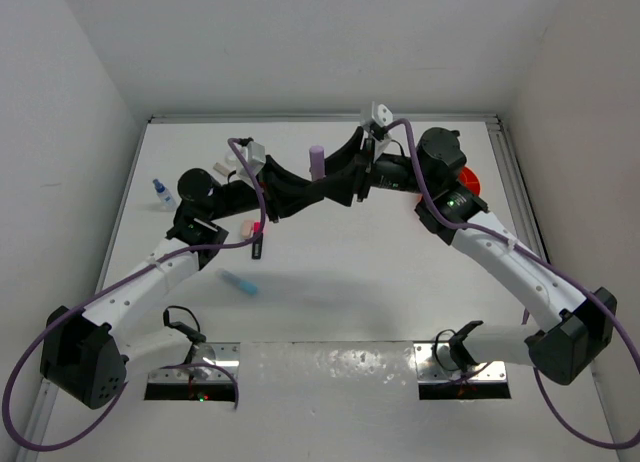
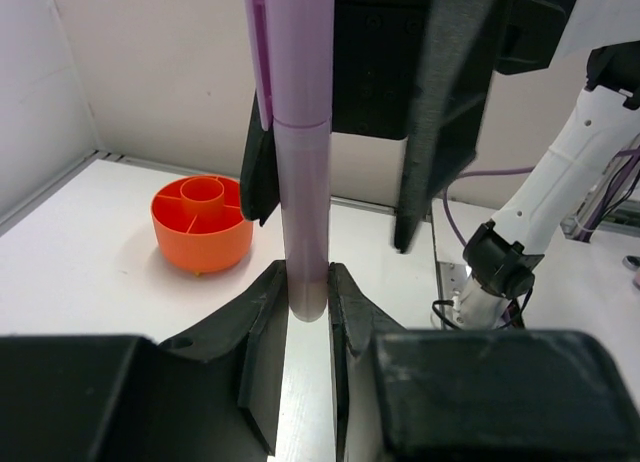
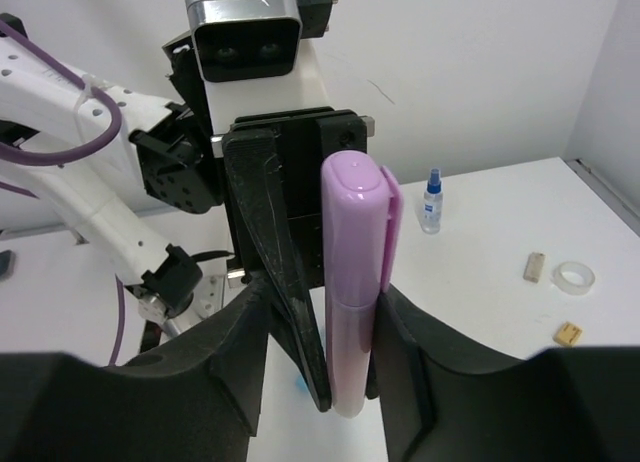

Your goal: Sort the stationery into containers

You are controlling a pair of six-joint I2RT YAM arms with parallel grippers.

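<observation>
A pink-lilac marker (image 1: 317, 162) stands upright in the air between both grippers over the table's middle. My left gripper is shut on its lower part, seen in the left wrist view. My right gripper (image 1: 335, 177) reaches round it from the other side; in the right wrist view the marker (image 3: 355, 242) is between that gripper's fingers, partly behind one, and I cannot tell whether they grip it. An orange round organiser (image 2: 200, 237) sits at the table's right, mostly behind the right arm from above.
A spray bottle (image 1: 164, 195) stands at the far left. A tape roll (image 3: 574, 278), erasers (image 3: 568, 334), a dark item (image 1: 257, 244) and a blue item (image 1: 238, 282) lie on the left half. The middle of the white table (image 1: 340, 292) is clear.
</observation>
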